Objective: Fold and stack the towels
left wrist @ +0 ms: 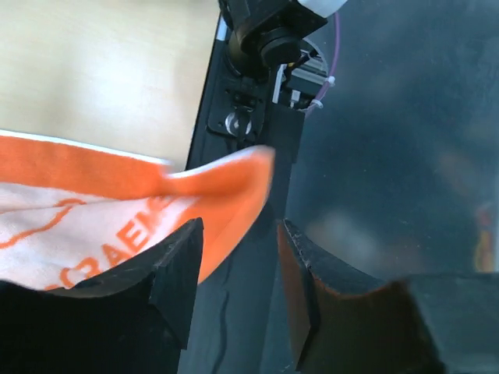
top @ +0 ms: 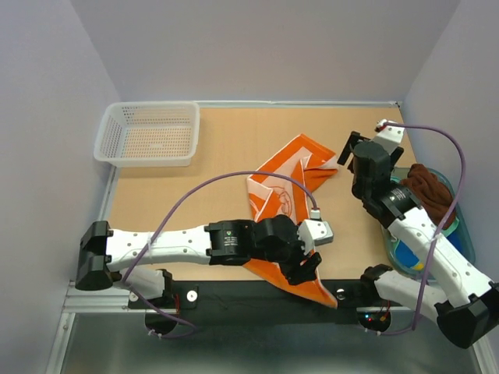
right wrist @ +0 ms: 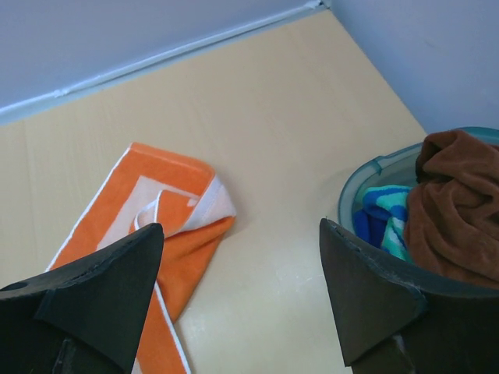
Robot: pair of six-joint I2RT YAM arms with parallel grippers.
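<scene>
An orange and white towel (top: 296,164) lies crumpled down the middle of the table, its near end hanging over the front edge; in the left wrist view its end (left wrist: 226,195) is blurred. My left gripper (top: 300,269) is over that near part, its fingers apart with the towel end beyond them in the left wrist view (left wrist: 243,234). My right gripper (top: 370,148) is raised at the back right, open (right wrist: 242,234), with nothing between its fingers.
A tub (top: 460,234) of brown and blue-green towels stands at the right. An empty white basket (top: 146,132) is at the back left. Apart from the basket, the left and back of the table are clear.
</scene>
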